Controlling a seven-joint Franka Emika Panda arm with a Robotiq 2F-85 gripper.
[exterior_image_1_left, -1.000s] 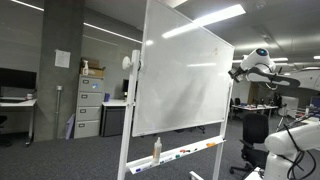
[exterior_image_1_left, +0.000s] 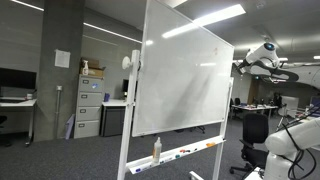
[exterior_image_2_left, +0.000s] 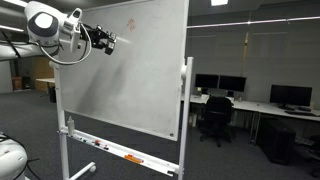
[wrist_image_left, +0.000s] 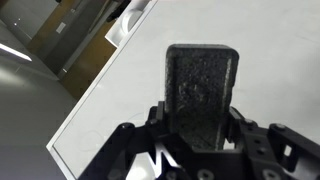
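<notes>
In the wrist view, a dark grey, worn block that looks like a whiteboard eraser (wrist_image_left: 202, 88) stands between the fingers, and my gripper is shut on it. Behind the block lies the white surface of the whiteboard (wrist_image_left: 120, 90). From the second exterior view, the gripper (exterior_image_2_left: 110, 42) is at the upper part of the whiteboard (exterior_image_2_left: 130, 85), below a small reddish mark (exterior_image_2_left: 131, 24). Whether the eraser touches the board cannot be made out. The first exterior view shows the gripper (exterior_image_1_left: 238, 66) near the board's far right edge.
Below the board runs a tray (exterior_image_2_left: 110, 147) with an orange-red item (exterior_image_2_left: 133, 158) and several markers. A spray bottle (exterior_image_1_left: 157, 150) stands at the tray's near end. Office chairs (exterior_image_2_left: 216, 118) and desks are farther back.
Over the last second the arm's wrist has risen slightly and turned near the board's right edge. Since about a second ago it has moved slightly upward.
</notes>
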